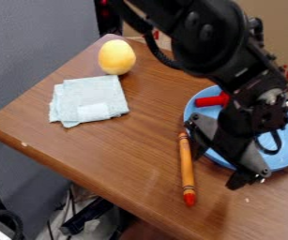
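Note:
The black gripper point(228, 150) is low over the right side of the wooden table, above the blue plate point(284, 145); whether its fingers are open or shut is hard to make out. A red object point(210, 100) on the plate is partly hidden behind the arm. An orange crayon point(187, 169) with a red end lies just left of the plate, beside the gripper.
A pale folded cloth point(87, 100) lies at the left of the table point(96, 155), with a yellow egg-shaped object point(116, 57) behind it. The table's middle is clear. A cardboard box is at the back right.

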